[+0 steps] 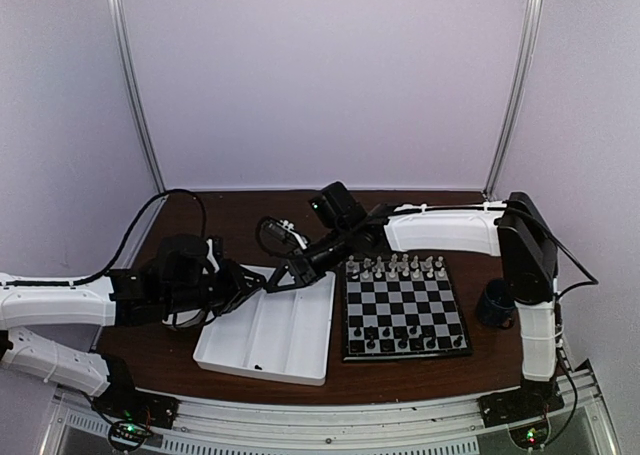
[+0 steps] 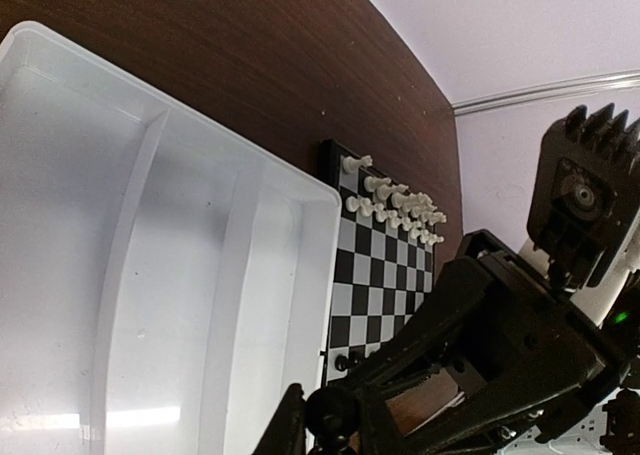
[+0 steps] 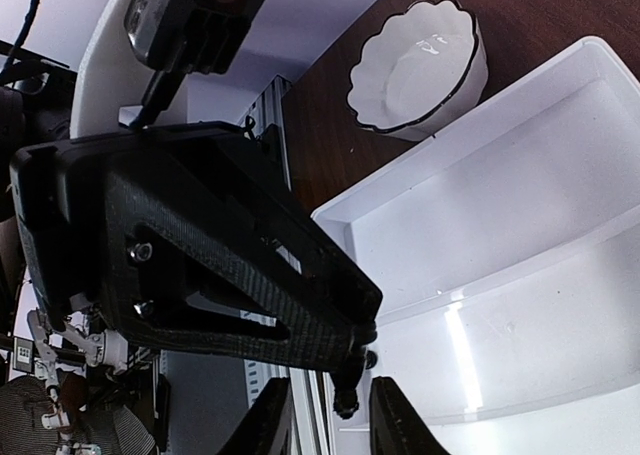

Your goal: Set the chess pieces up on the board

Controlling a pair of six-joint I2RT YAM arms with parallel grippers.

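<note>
Over the white tray (image 1: 308,347), my two grippers meet tip to tip. In the left wrist view my left gripper is shut on a black chess piece (image 2: 331,411). The right wrist view shows that black piece (image 3: 346,395) sticking out of the left fingers (image 3: 345,340), between the parted fingertips of my right gripper. Gaps show on both sides of it, so the right gripper is open around the piece. On the chessboard (image 1: 400,310), white pieces (image 1: 395,267) line the far side and black pieces (image 1: 402,342) the near side.
One small dark piece (image 1: 258,367) lies in the tray near its front edge. A white scalloped bowl (image 3: 425,70) stands beside the tray, mostly hidden by the left arm from above. A dark mug (image 1: 495,303) is right of the board.
</note>
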